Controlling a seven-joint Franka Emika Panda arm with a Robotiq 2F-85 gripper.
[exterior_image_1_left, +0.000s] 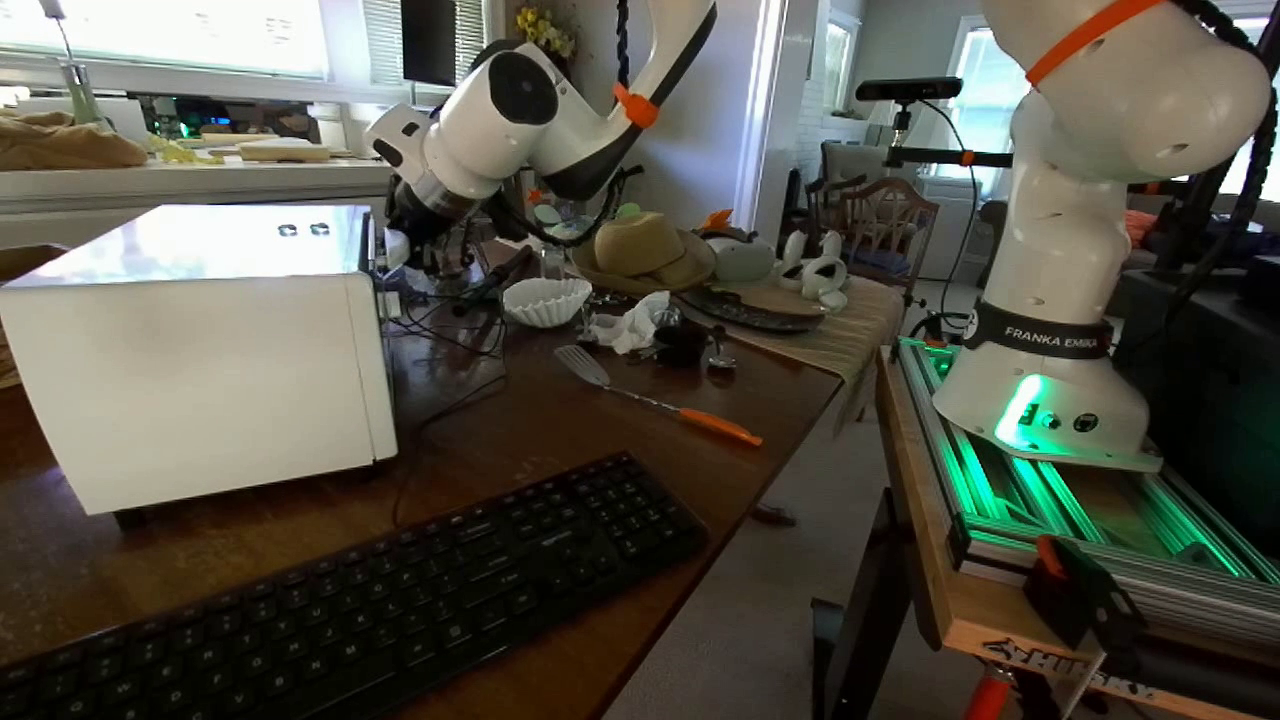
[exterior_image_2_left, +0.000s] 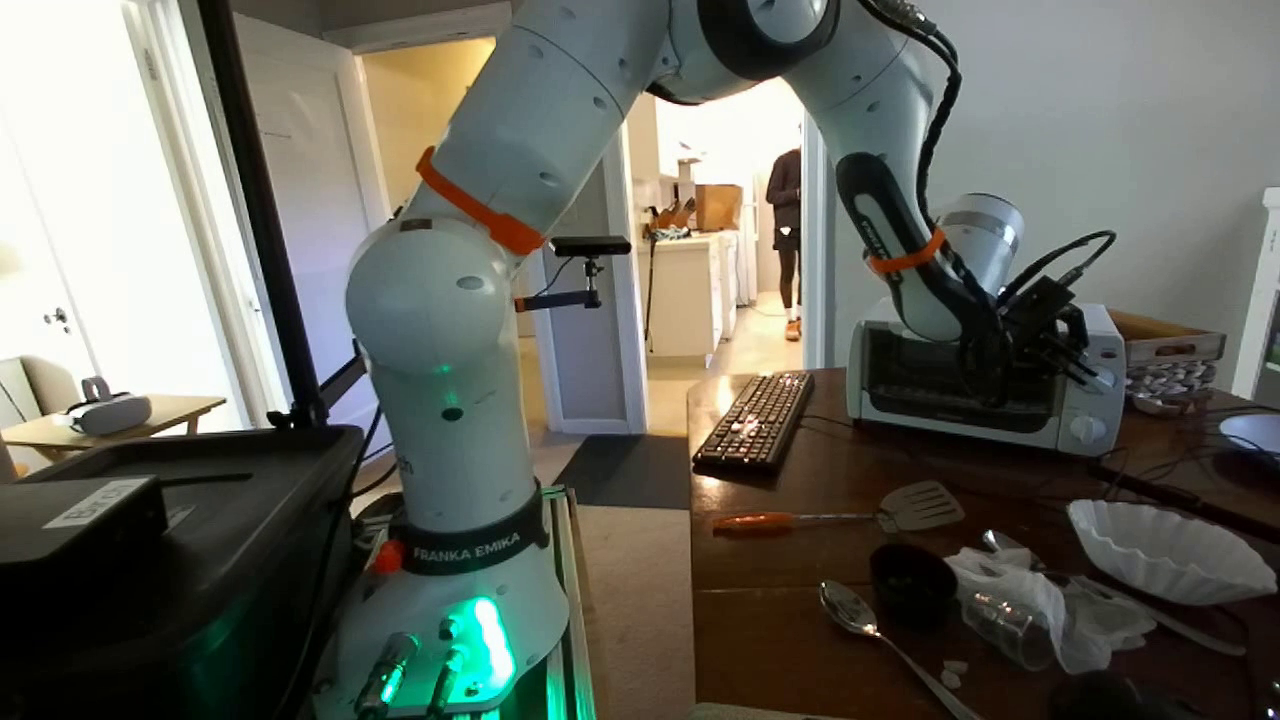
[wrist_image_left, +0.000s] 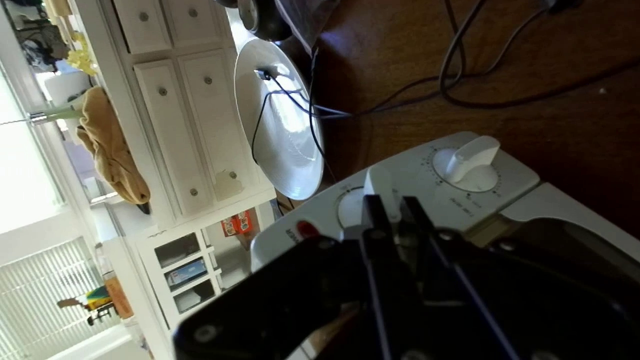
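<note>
A white toaster oven (exterior_image_2_left: 1087, 420) stands on the wooden table, its front panel turned toward the arm in exterior view 2. In the wrist view its panel carries a middle knob (wrist_image_left: 380, 182), a lower white knob (wrist_image_left: 475, 164) and a red light (wrist_image_left: 307, 228). My gripper is shut on the middle knob, whose white grip shows at the dark fingertips. Part of that knob is hidden by the fingers. From exterior view 1, the oven's white side (exterior_image_1_left: 216, 384) blocks the panel.
A black keyboard (exterior_image_1_left: 360, 588) lies along the table's near edge. An orange-handled spatula (exterior_image_1_left: 648, 397), a white fluted bowl (exterior_image_2_left: 1170, 552) and a spoon (exterior_image_2_left: 849, 608) are on the table. Loose black cables (wrist_image_left: 480, 102) and a white plate (wrist_image_left: 282, 120) lie close to the oven's panel.
</note>
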